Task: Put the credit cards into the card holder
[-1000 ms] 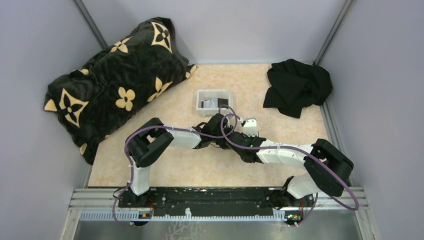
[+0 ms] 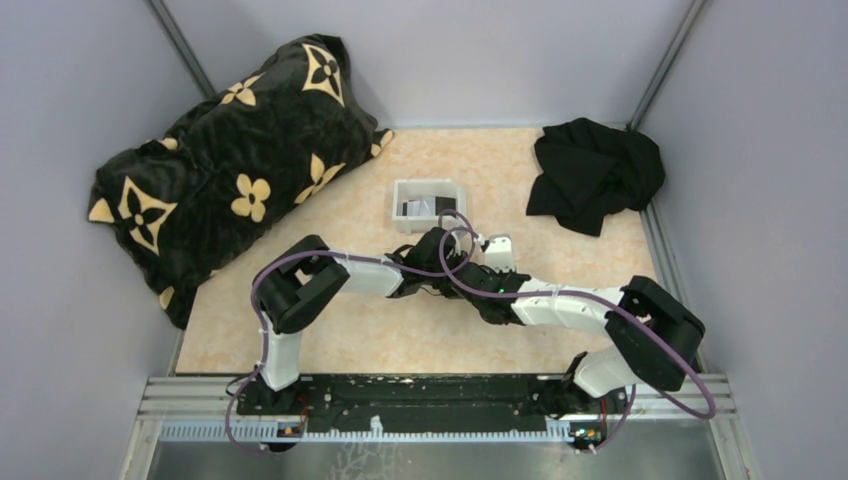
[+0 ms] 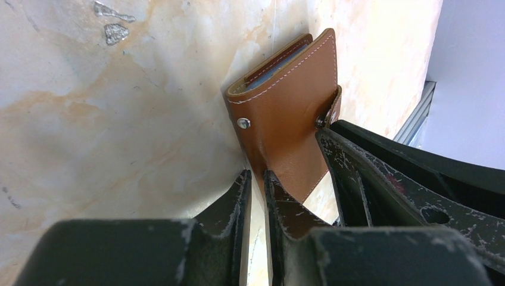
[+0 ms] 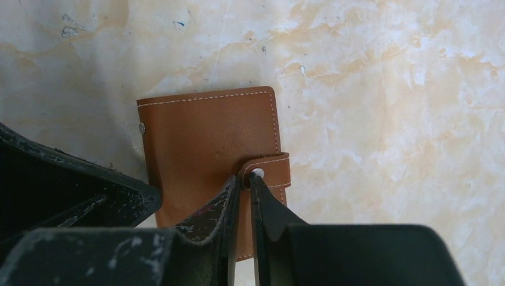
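The brown leather card holder (image 3: 292,119) lies flat and closed, its folded spine near my left gripper. That gripper's fingers are slightly parted, with the spine edge in line with the gap; whether they touch it is unclear. In the right wrist view, my right gripper has a narrow gap over the strap (image 4: 274,170) and its metal snap. The strap lies across the holder's edge, and I cannot make out any grip on it. A pale card (image 2: 420,206) and a dark one (image 2: 446,204) lie in the white tray (image 2: 398,190). Both arms hide the holder from above.
A black patterned cushion (image 2: 240,160) fills the back left, and a black cloth (image 2: 597,172) is heaped at the back right. My two grippers are close together near the table's middle. Bare tabletop (image 2: 360,345) shows in front of the left arm.
Over the last second, the right arm has shifted very slightly left. The left arm and the tray look the same.
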